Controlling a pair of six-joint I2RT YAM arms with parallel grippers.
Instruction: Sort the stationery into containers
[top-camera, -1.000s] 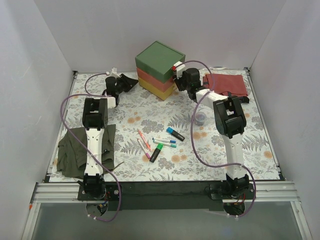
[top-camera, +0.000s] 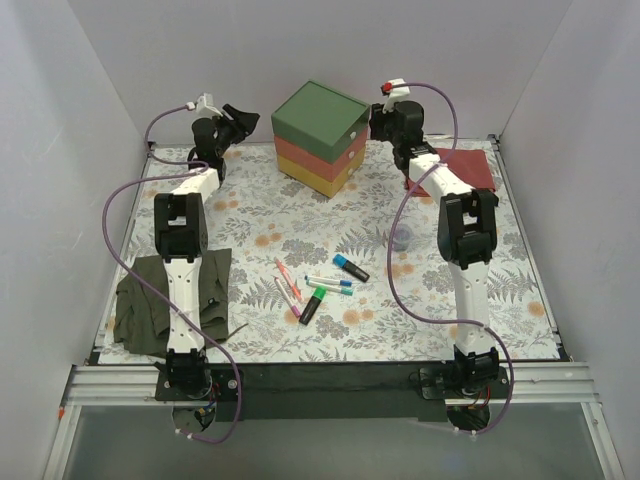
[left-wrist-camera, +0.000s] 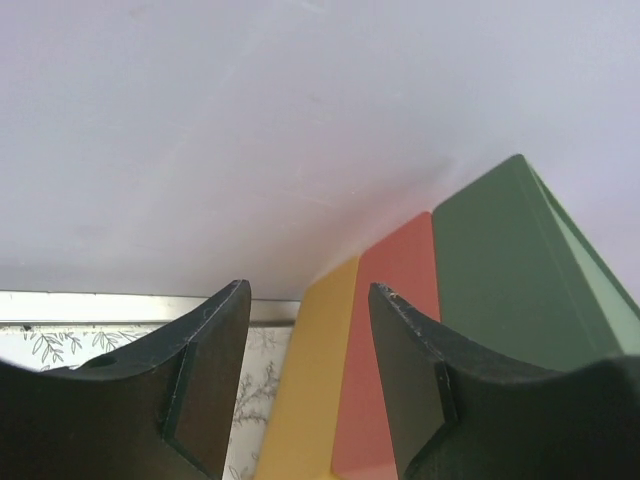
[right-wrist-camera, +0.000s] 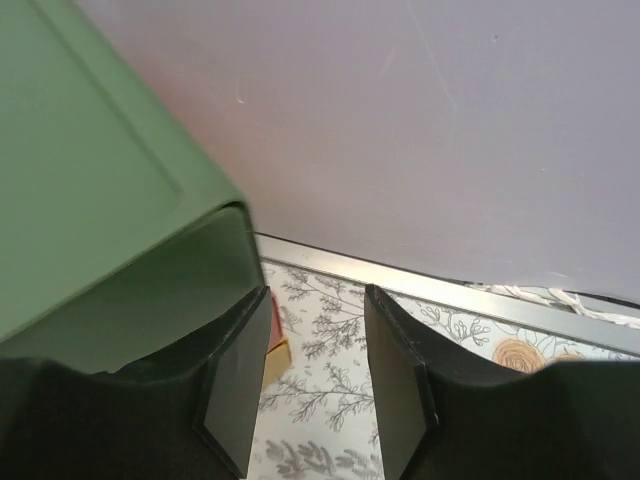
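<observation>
A stack of three drawers, green on top (top-camera: 320, 115), red in the middle (top-camera: 325, 160) and yellow at the bottom (top-camera: 315, 178), stands at the back of the table. My left gripper (top-camera: 245, 121) is to its left, part open with nothing between its fingers. On its right side, close to the green drawer's corner, my right gripper (top-camera: 378, 122) stands open and empty. Several pens lie mid-table: a black marker with blue cap (top-camera: 351, 268), a black one with green cap (top-camera: 312, 306), thin blue (top-camera: 328, 281) and green (top-camera: 330, 289) markers, and pink ones (top-camera: 289, 297).
A dark green cloth (top-camera: 150, 310) lies at front left, a red cloth (top-camera: 465, 170) at back right. A clear round container (top-camera: 401, 237) sits near the right arm. Walls (top-camera: 200, 50) close in the back and sides.
My left gripper has moved away from the stack, back and to the left, and its fingers have spread. After drawing back from the stack, my right gripper has risen toward its rear right corner.
</observation>
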